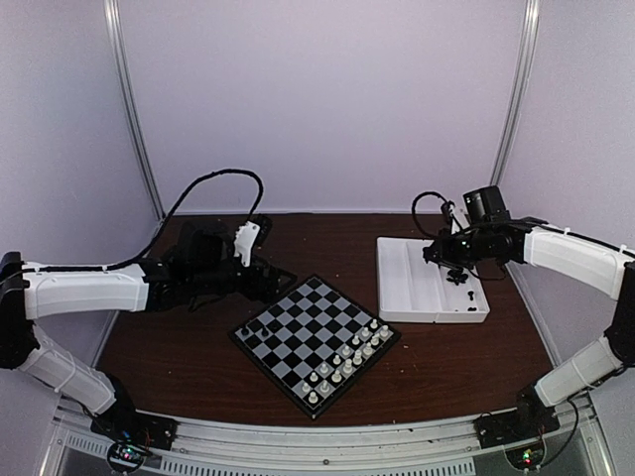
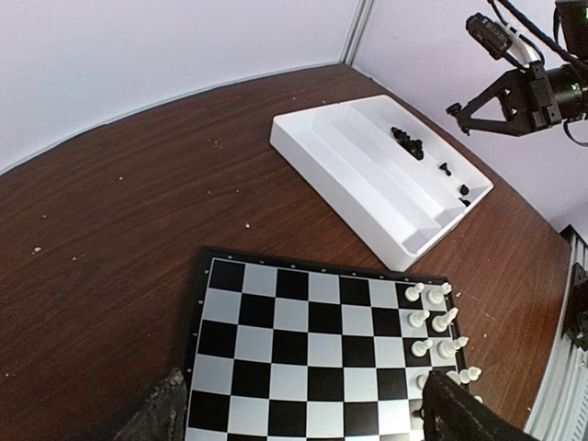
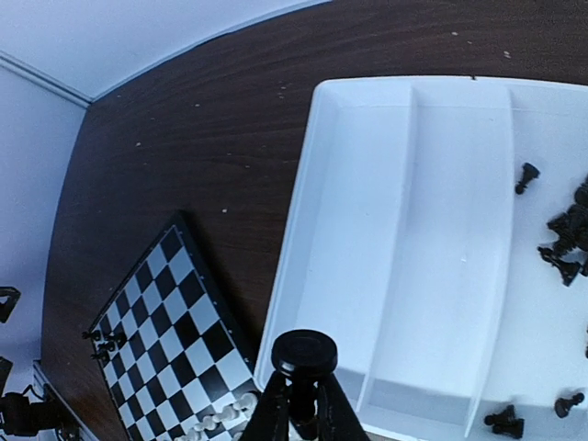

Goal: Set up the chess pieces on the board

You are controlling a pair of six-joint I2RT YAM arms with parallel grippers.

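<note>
The chessboard (image 1: pixel 316 342) lies on the table, white pieces (image 2: pixel 446 347) lined along its right side and several black pieces (image 3: pixel 110 340) at its left corner. My left gripper (image 1: pixel 274 282) hovers open over the table by the board's left side. My right gripper is raised over the white tray (image 1: pixel 407 278), shut on an upside-down black chess piece (image 3: pixel 304 354), seen from its round base. More black pieces (image 3: pixel 570 225) lie in the tray's right compartment.
The brown table (image 1: pixel 189 367) is clear left of the board and behind it. Pale walls surround the table on the back and sides.
</note>
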